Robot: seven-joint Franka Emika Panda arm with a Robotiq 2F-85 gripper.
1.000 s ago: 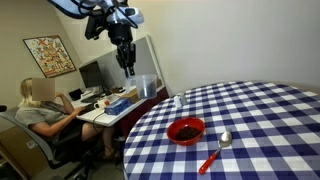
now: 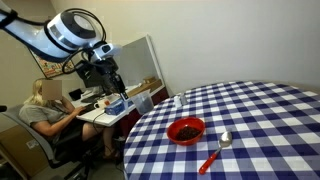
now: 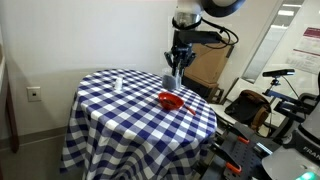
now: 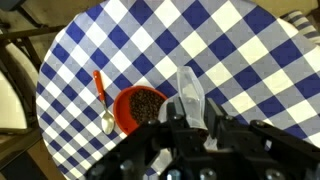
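Observation:
A clear, translucent cup (image 4: pixel 189 90) is held by my gripper, which is shut on it; its fingers' exact contact is partly hidden. The cup (image 2: pixel 143 102) hangs beside my gripper (image 2: pixel 124 95) at the left in exterior view 1. In exterior view 2 the cup (image 3: pixel 168 79) appears above and behind the red bowl (image 3: pixel 171 101). Dark bean-like bits (image 4: pixel 147 106) lie in the red bowl (image 4: pixel 121 112) on the table. Beside the bowl rests a metal spoon with a red handle (image 4: pixel 98 83). Whether the cup has contents I cannot tell.
The table wears a blue-and-white checked cloth (image 2: pixel 270 130), largely clear on its right side. A small white object (image 3: pixel 118 84) stands toward the back. Past the table's left edge a person (image 2: pixel 50 115) sits at a desk with a blue box (image 2: pixel 115 104).
In exterior view 1 my gripper and the cup have come down and a little left over the last second. The bowl and spoon have stayed in place.

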